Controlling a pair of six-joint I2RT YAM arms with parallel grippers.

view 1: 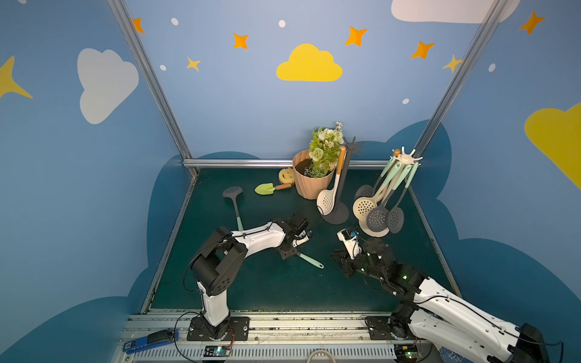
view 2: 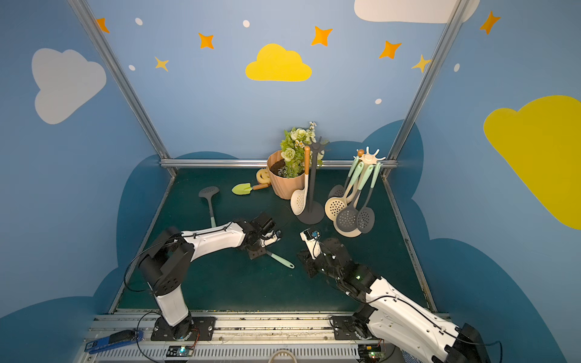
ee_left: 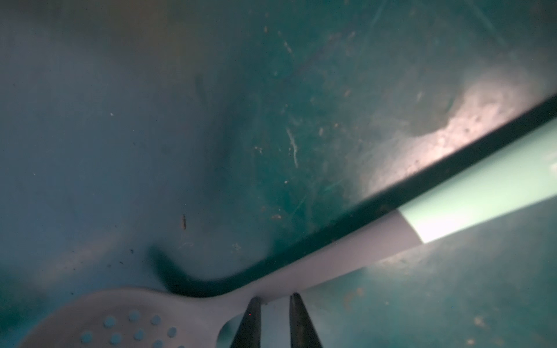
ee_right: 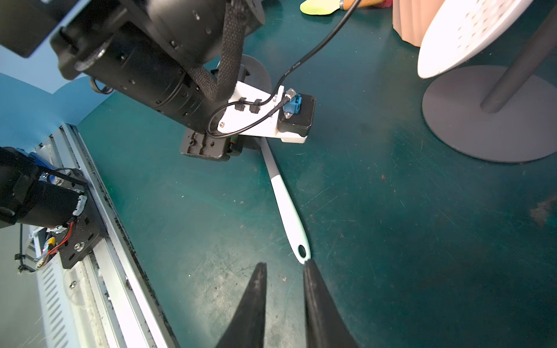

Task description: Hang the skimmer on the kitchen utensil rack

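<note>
The grey skimmer with a mint handle lies on the green table; its perforated head is partly cut off at the lower left of the left wrist view. My left gripper is over the neck near the head, its two fingertips apart at the neck's lower edge; whether they touch it, I cannot tell. From above, my left arm hides most of the head, while the mint handle points right. My right gripper stands open and empty, near the handle's holed end. A dark rack holds a white skimmer with a wooden handle.
A cream rack hung with several utensils stands at the right. Behind the dark rack is a flower pot. Another grey utensil, a toy trowel and a yellow round thing lie toward the back. The front middle is clear.
</note>
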